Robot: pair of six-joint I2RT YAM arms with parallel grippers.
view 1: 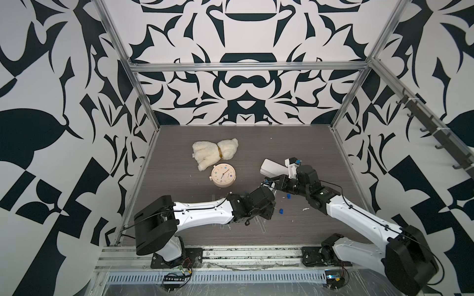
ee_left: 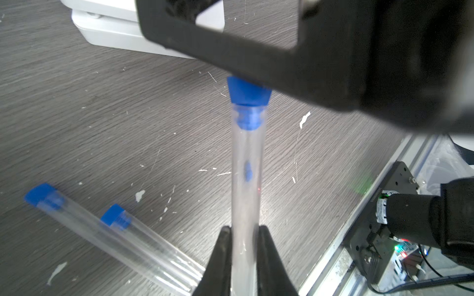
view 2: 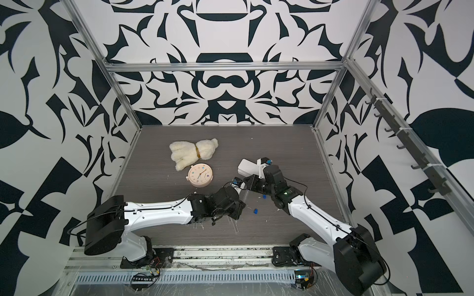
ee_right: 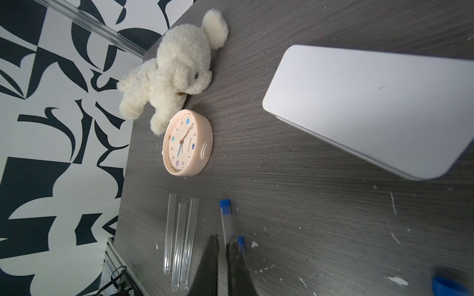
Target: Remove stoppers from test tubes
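My left gripper is shut on an upright clear test tube [ee_left: 245, 182]. A blue stopper [ee_left: 249, 92] sits in that tube's top. The black fingers [ee_left: 266, 61] of my right gripper overlap the stopper's upper edge in the left wrist view. In the right wrist view, a narrow gap shows between them, with no stopper visible there. Two tubes with blue stoppers, one tube [ee_left: 98, 228] longer in view than the other tube [ee_left: 153, 241], lie on the table. Three tubes without stoppers, including one clear tube [ee_right: 188, 241], lie left of them.
A loose blue stopper [ee_right: 449, 286] and another stopper [view 1: 281, 211] lie on the table. Behind the grippers is a white box [ee_right: 375, 108]. The round clock [ee_right: 187, 143] and plush dog [ee_right: 172, 69] are farther left. The back right corner of the table is clear.
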